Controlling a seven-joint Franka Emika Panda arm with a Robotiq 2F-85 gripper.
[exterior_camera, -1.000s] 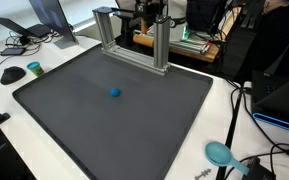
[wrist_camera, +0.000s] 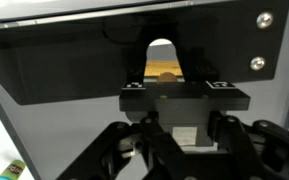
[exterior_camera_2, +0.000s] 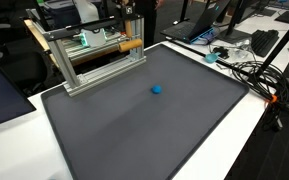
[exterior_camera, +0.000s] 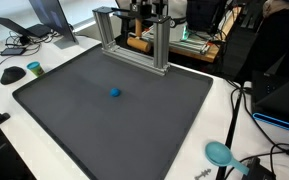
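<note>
A wooden mallet-like tool (exterior_camera: pixel 139 44) hangs at the metal rack, its orange-brown lower part showing below the black crossbar. The same wooden part (exterior_camera_2: pixel 131 44) appears near the rack's right end in exterior view 2. My gripper is shut on it at the rack's black plate (wrist_camera: pixel 84 60). Through the plate's slot a bit of the wood (wrist_camera: pixel 164 69) shows just beyond the fingers; the hold itself is mostly hidden. A small blue object (exterior_camera: pixel 115 92) lies on the grey mat (exterior_camera: pixel 104 130), well apart from my gripper.
The metal rack (exterior_camera_2: pixel 94 77) stands along the mat's edge. A green cup (exterior_camera: pixel 35 69) and a dark object (exterior_camera: pixel 12 75) sit beyond one side of the mat. A turquoise object (exterior_camera: pixel 222 155) and cables lie off the opposite side. Most of the mat is clear.
The wooden tool's lower part has shifted slightly down and to the left at the rack, and more of it shows. The blue object has stayed put.
</note>
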